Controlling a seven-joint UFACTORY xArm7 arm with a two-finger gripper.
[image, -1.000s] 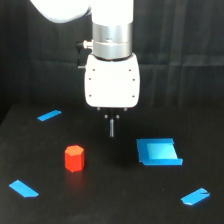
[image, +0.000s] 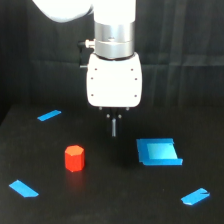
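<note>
My gripper (image: 114, 126) hangs below its white mount (image: 114, 82), near the middle of the camera view. Its thin dark fingers blend into the black background, so their opening cannot be made out. A red block (image: 74, 158) with a six-sided outline stands on the black table, to the left of the gripper and lower in the picture. Clear space shows between the two. On the right lies a bright blue square (image: 159, 151) with darker blue edges, also apart from the gripper.
Blue strips mark the table at the far left (image: 49, 115), near left (image: 23, 188) and near right (image: 195, 197). A dark curtain (image: 185, 60) closes off the back. The table between the block and the blue square looks clear.
The arm and gripper have shifted very slightly to the right. The red block and the blue square have stayed where they were.
</note>
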